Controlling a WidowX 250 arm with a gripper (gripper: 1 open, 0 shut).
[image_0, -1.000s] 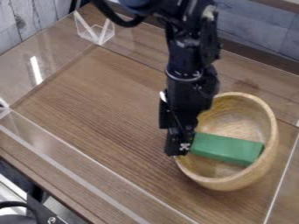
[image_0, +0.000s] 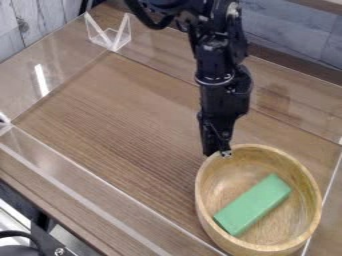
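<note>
My black gripper (image_0: 217, 146) hangs upright over the wooden table (image_0: 107, 130), its tip just behind the upper left rim of a light tan bowl (image_0: 210, 197) at the lower right. The fingers look shut, with nothing seen between them. A green block (image_0: 251, 203) lies diagonally inside the bowl.
A clear plastic holder (image_0: 111, 30) stands at the back left. The left and middle of the table are bare. A dark cable shows at the lower left corner, beside the table's edge.
The gripper has moved back and up, out of the bowl's area. The bowl has shifted toward the front, and the green block in it has turned.
</note>
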